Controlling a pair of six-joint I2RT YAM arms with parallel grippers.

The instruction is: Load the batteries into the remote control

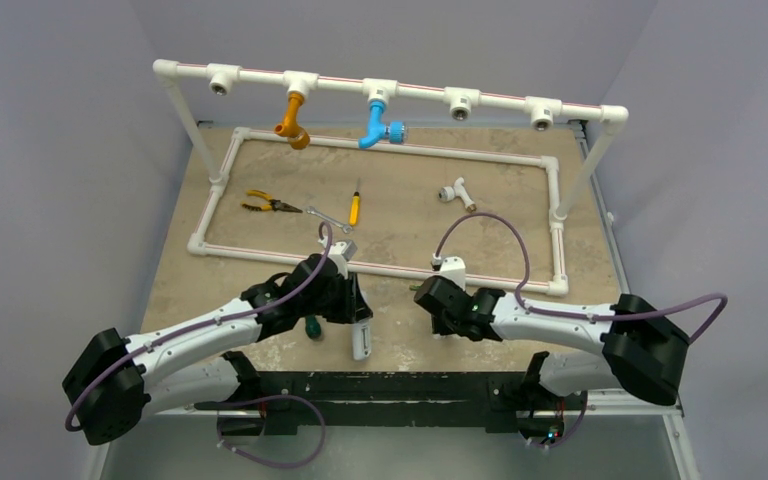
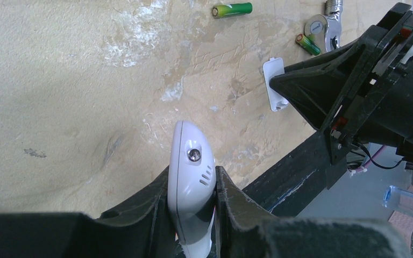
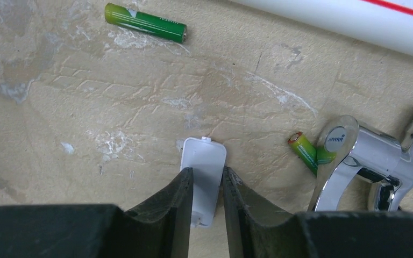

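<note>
My left gripper is shut on the white remote control, which also shows below that arm in the top view. A white battery cover lies on the board, with the fingertips of my right gripper at it; whether they grip it cannot be told. One green battery lies above the cover. A shorter battery lies to the right, beside and partly behind a chrome fitting.
The chrome fitting is right of the cover. A white pipe frame borders the work area, with pliers, a wrench and a screwdriver inside it. A green-handled tool lies by my left arm.
</note>
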